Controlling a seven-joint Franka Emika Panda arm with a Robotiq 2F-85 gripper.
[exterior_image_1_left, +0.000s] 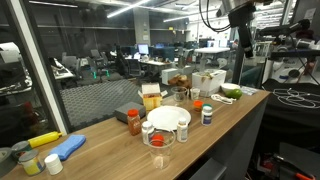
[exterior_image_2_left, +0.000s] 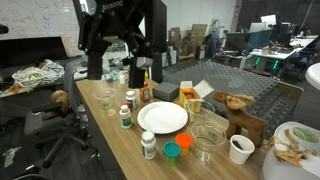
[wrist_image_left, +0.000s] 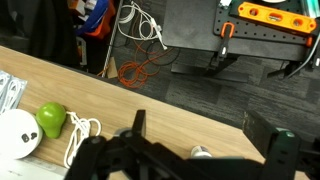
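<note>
My gripper (exterior_image_2_left: 126, 72) is open, high over the right end of the wooden table, with empty air between its widely parted fingers. From above, its fingers (wrist_image_left: 137, 124) frame a white lid (wrist_image_left: 200, 152) far below at the table edge. A white plate (exterior_image_1_left: 171, 119) lies mid-table. Around it stand an orange-red bottle (exterior_image_1_left: 134, 122), a clear glass container (exterior_image_1_left: 160, 155) with something red in or behind it, and small white-capped bottles, one at the front edge (exterior_image_1_left: 207, 115). Another clear container (exterior_image_2_left: 207, 140) stands beside a teal-lidded jar (exterior_image_2_left: 171, 153) and an orange one (exterior_image_2_left: 181, 158).
A brown plush animal (exterior_image_2_left: 243, 118), a white cup (exterior_image_2_left: 241, 150) and a cardboard box (exterior_image_1_left: 151, 96) occupy the table's back part. A green object (wrist_image_left: 50, 119) lies near a white cord. Dark floor (wrist_image_left: 220, 95) lies past the edge.
</note>
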